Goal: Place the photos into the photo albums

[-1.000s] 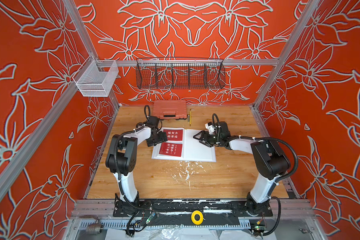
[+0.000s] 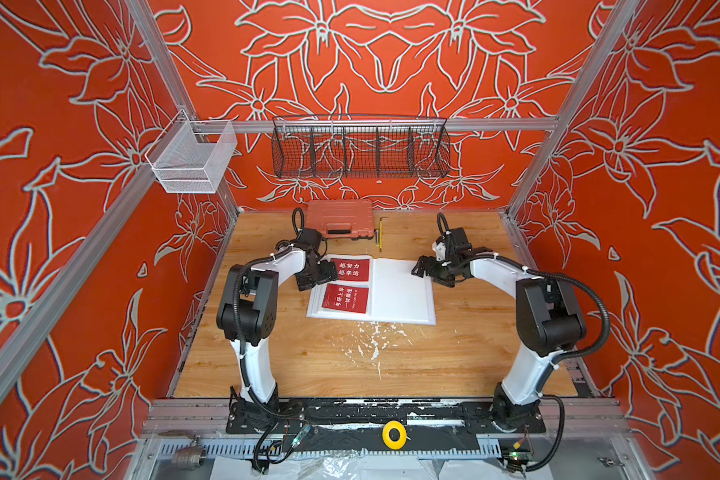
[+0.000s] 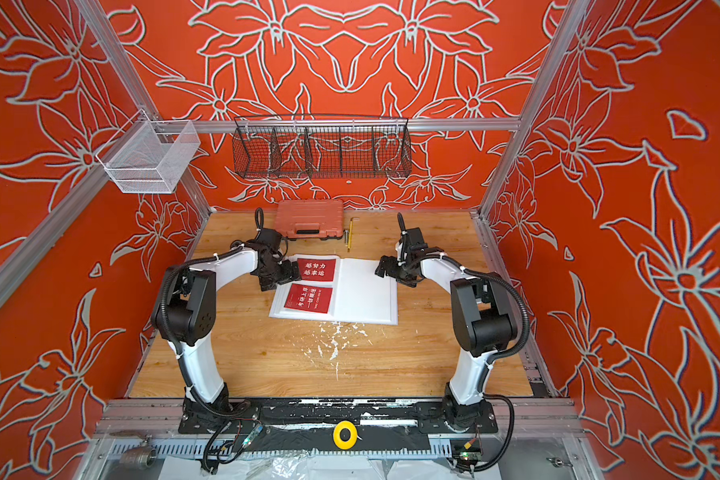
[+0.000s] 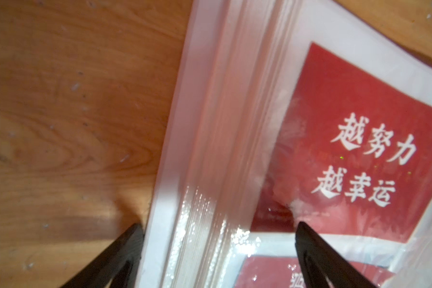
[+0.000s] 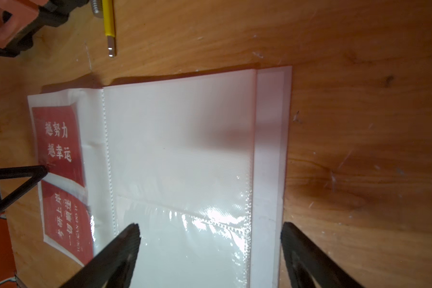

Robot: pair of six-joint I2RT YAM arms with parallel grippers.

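An open photo album (image 2: 400,296) lies mid-table. Two red cards with white writing, the upper (image 4: 355,86) and lower (image 2: 340,298), sit in sleeves on its left page; the right page (image 5: 177,139) holds empty clear sleeves. My left gripper is over the album's left edge, its fingers apart either side of the stacked page edges, nothing visibly held. My right gripper is open above the right page's outer part, with nothing between its fingers.
A pink toolbox (image 2: 340,209) and a yellow tool (image 5: 108,19) lie behind the album. Wire baskets (image 2: 360,148) hang at the back and left. The table in front of the album is clear apart from white scuffs.
My right gripper has moved back toward the rear and shifted about the right page. My left gripper has moved slightly. The album lies slightly further right than a second ago.
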